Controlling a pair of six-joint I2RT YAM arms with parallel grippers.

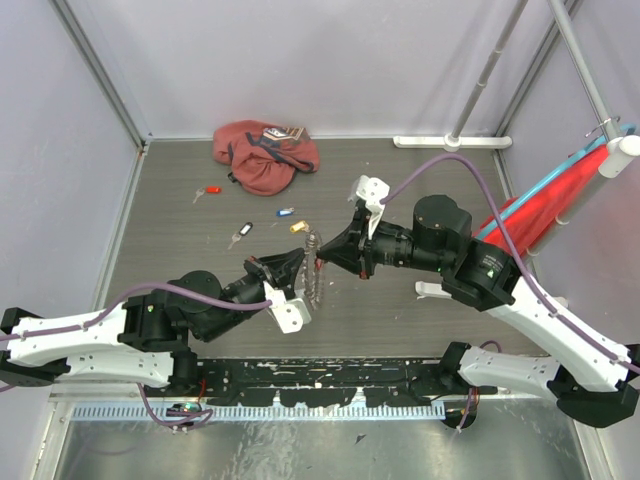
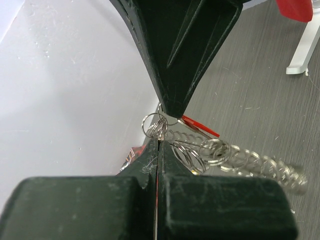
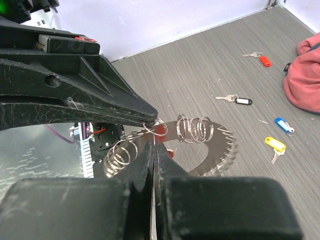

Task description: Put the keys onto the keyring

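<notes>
Over the middle of the table, both grippers meet tip to tip. The springy metal coil keyring (image 1: 311,285) hangs beneath them in the top view. My left gripper is shut on its wire, and loops spread out to both sides of the tips. Opposite, my right gripper is shut on a red-tagged key; a bit of the red tag (image 2: 202,126) and some metal show beside its tip in the left wrist view. Whether the key's ring is threaded on the coil wire is hard to tell, as the fingertips cover it.
On the table lie keys with a red tag (image 3: 265,61), a black tag (image 3: 243,101), a blue tag (image 3: 284,124) and a yellow tag (image 3: 275,144). A red cloth bag (image 1: 262,157) sits at the back. White poles (image 1: 455,142) stand back right.
</notes>
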